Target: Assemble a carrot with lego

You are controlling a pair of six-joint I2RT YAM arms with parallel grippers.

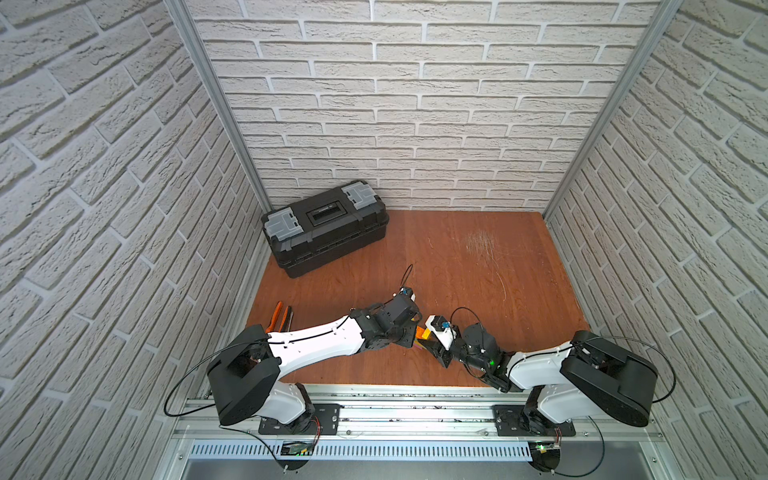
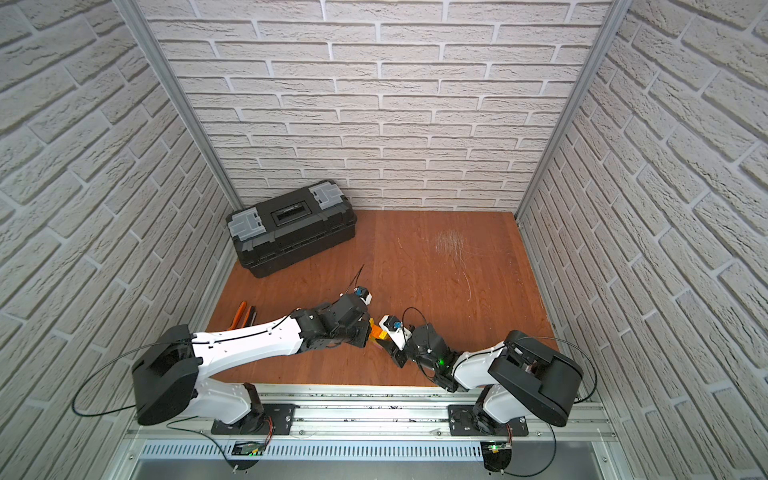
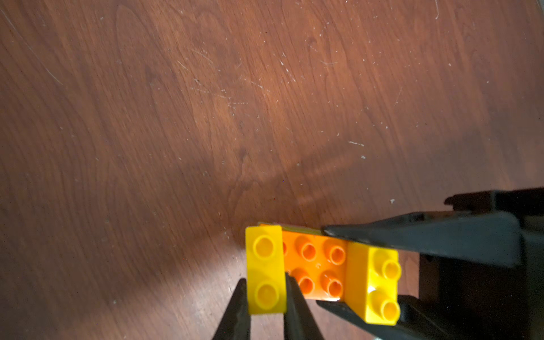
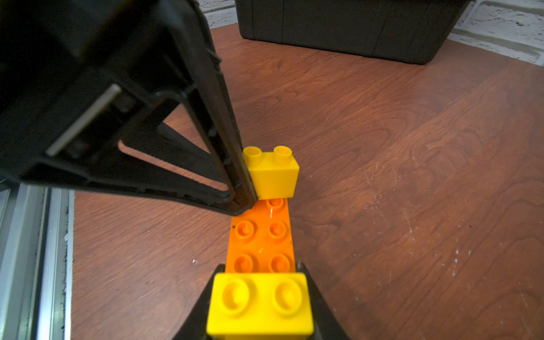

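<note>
An orange studded brick piece [image 4: 257, 238] bridges the space between my two grippers, low over the front middle of the table. A yellow two-stud brick [image 3: 264, 269] sits at one end, with my left gripper [image 1: 412, 334] shut on it. Another yellow brick [image 4: 260, 306] sits at the other end, with my right gripper [image 1: 432, 342] shut on it. In the left wrist view, the right gripper's dark fingers flank the orange piece. In both top views the pieces are mostly hidden by the wrists.
A black toolbox [image 1: 324, 228] stands at the back left. Orange and dark objects [image 1: 278, 316] lie by the table's left edge. The back right of the wooden table [image 1: 512, 272] is bare. A metal rail runs along the front edge.
</note>
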